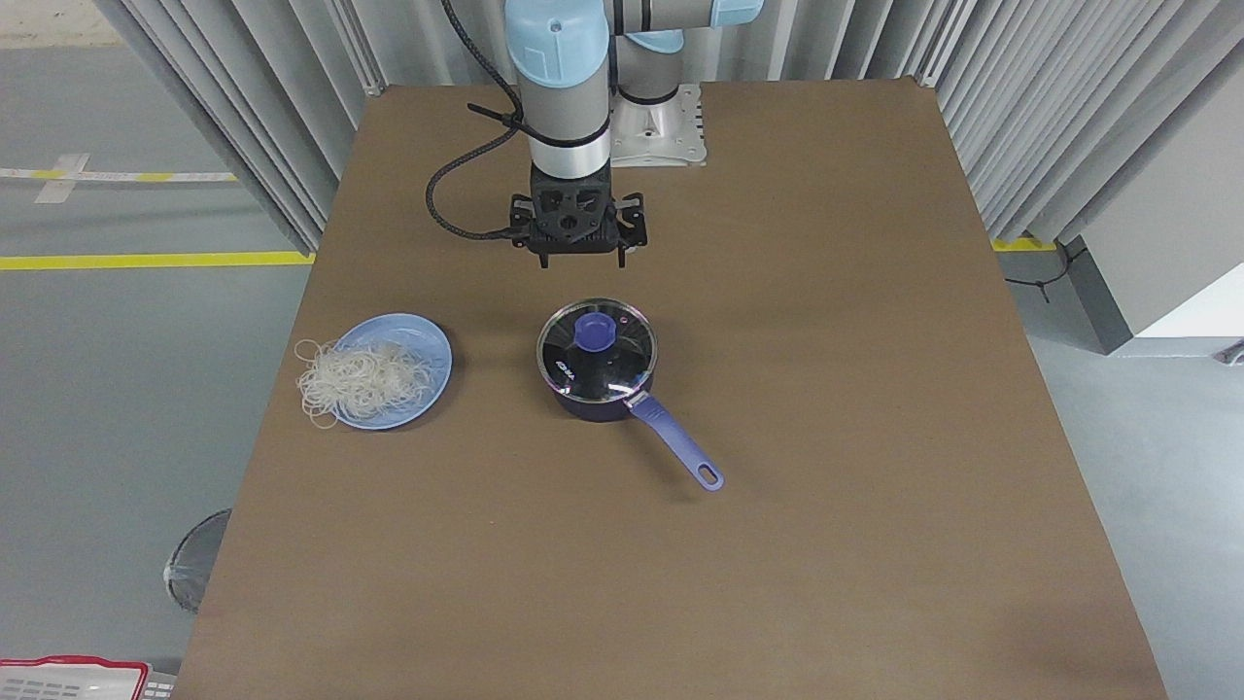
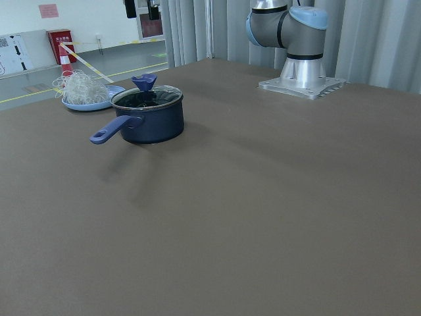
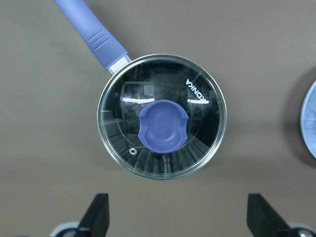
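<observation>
A dark blue saucepan (image 1: 596,385) with a glass lid, purple-blue knob (image 1: 594,332) and long blue handle (image 1: 673,437) sits mid-table; in the wrist view the knob (image 3: 163,126) is central. Left of it in the front view, a light blue plate (image 1: 421,399) holds tangled white strands (image 1: 359,375); its edge (image 3: 310,118) shows at the right of the wrist view. My gripper (image 1: 582,259) hangs behind and above the pan, fingers wide open with nothing between them, as the wrist view shows (image 3: 177,212). In the left view only its tips appear at the top.
The brown table (image 1: 851,467) is clear to the right and front of the pan. The robot base (image 1: 659,140) stands at the back edge, near grey curtains. A wire bin and red-rimmed basket are on the floor off the left side.
</observation>
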